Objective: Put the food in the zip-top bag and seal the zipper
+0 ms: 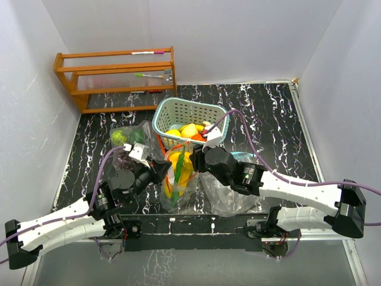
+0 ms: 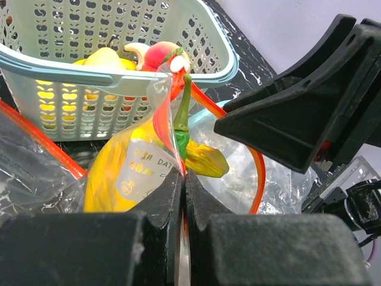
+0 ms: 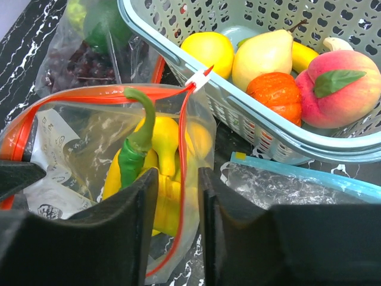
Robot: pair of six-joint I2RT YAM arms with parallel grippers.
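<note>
An open zip bag (image 1: 178, 185) with orange zipper (image 3: 83, 95) holds yellow food (image 3: 164, 143) and a green pepper (image 3: 136, 156). My left gripper is shut on the bag's edge, which runs down between its fingertips. My right gripper stands part open over the bag's right side, by the orange strip; in the left wrist view its dark fingers (image 2: 280, 119) are beside the bag's rim. Whether they touch the bag I cannot tell.
A basket (image 1: 166, 104) of fruit stands behind the bag. A filled bag (image 3: 89, 42) lies at the back left, a blue-zipped bag (image 3: 309, 185) to the right. A wooden rack (image 1: 119, 84) stands at the rear left.
</note>
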